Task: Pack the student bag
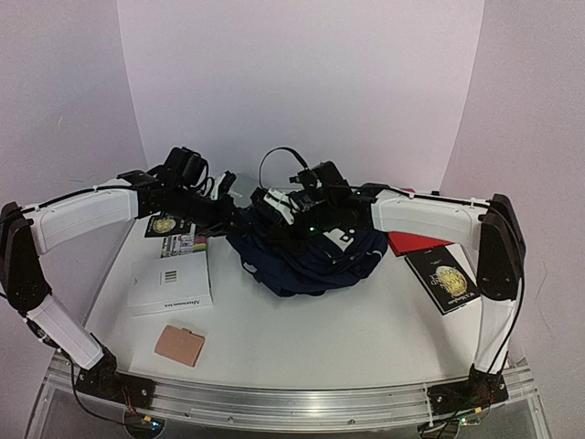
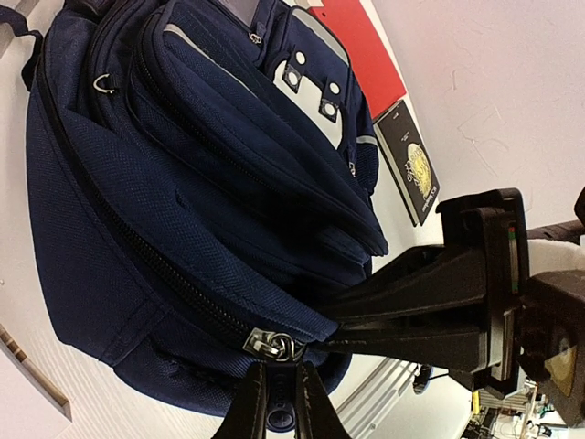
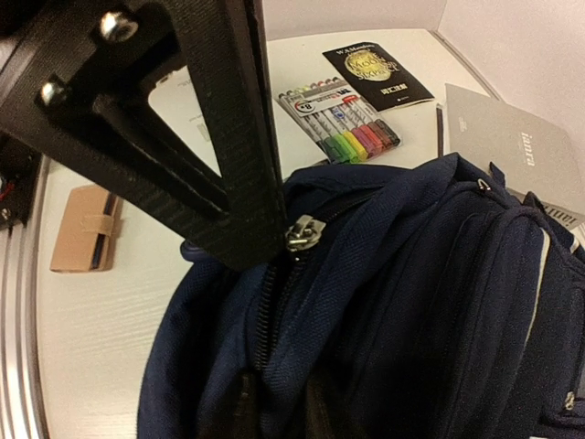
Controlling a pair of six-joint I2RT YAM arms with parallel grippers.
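A navy backpack (image 1: pixel 306 270) lies across the middle of the table, its fabric crumpled. In the left wrist view, the metal zipper slider (image 2: pixel 272 345) sits at the bag's edge, and my left gripper is shut on the dark pull tab hanging from it. My right gripper reaches in from the right, fingertips against the fabric close beside the slider. In the right wrist view, zipper and cloth run down between the dark right fingers; whether they pinch the cloth is unclear.
At the left lie a white box (image 1: pixel 171 283), markers (image 3: pixel 340 123), a black book (image 3: pixel 377 75) and a tan wallet (image 1: pixel 179 346). A grey laptop-like slab (image 3: pixel 516 146) is behind the bag. Red folder (image 1: pixel 416 240) and black book (image 1: pixel 442 278) lie right. The front middle is clear.
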